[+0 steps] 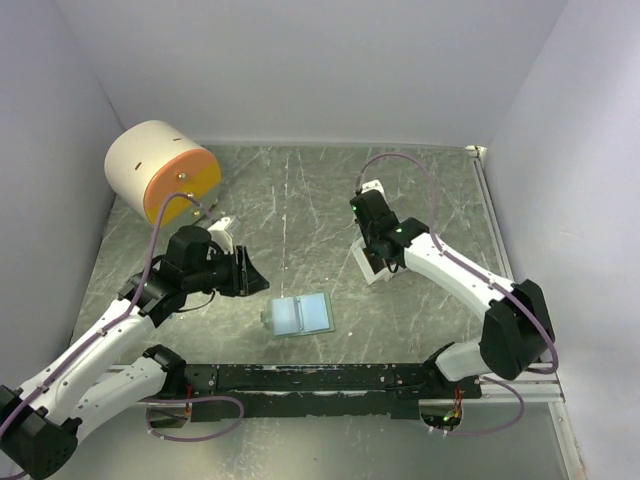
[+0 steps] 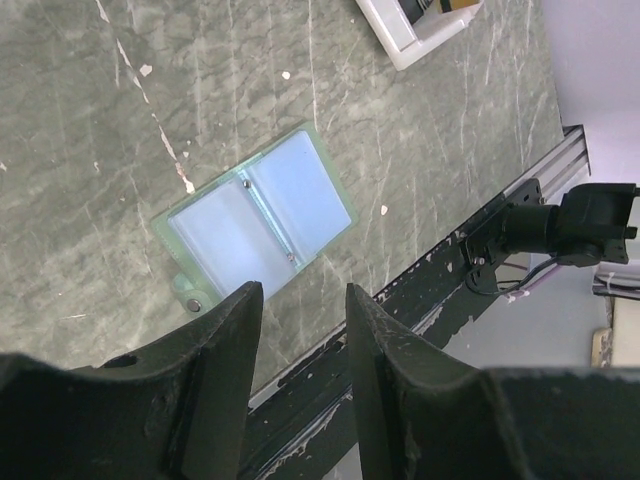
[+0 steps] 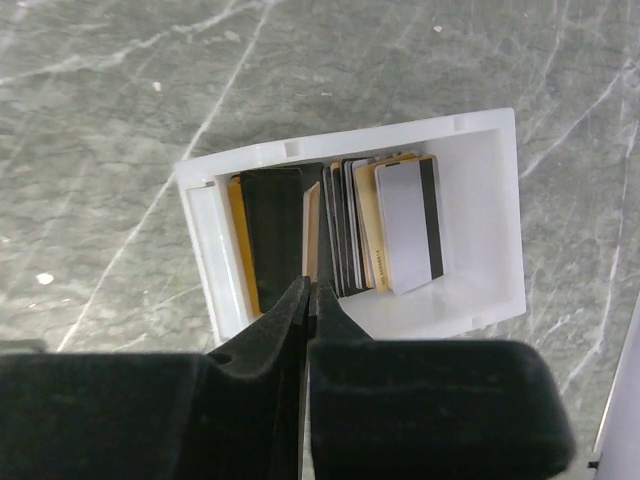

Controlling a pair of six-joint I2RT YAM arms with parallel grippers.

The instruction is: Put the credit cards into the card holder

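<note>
The card holder [image 1: 300,315], a flat greenish folder with two pale pockets, lies open near the table's front; the left wrist view shows its pockets [image 2: 232,237] with no card visible in them. My left gripper hovers beside it, open and empty. In the right wrist view a white tray [image 3: 482,210] holds several credit cards, including a black one [image 3: 273,225] and a grey one [image 3: 403,222]. My right gripper is shut over the tray. A tan card edge [image 3: 311,230] shows right at its tips; whether it is pinched cannot be told.
A white cylinder [image 1: 140,165] with an orange face stands at the back left. A dark beam [image 1: 300,378] runs along the front edge. The grey marbled table [image 1: 290,200] is clear at the back middle.
</note>
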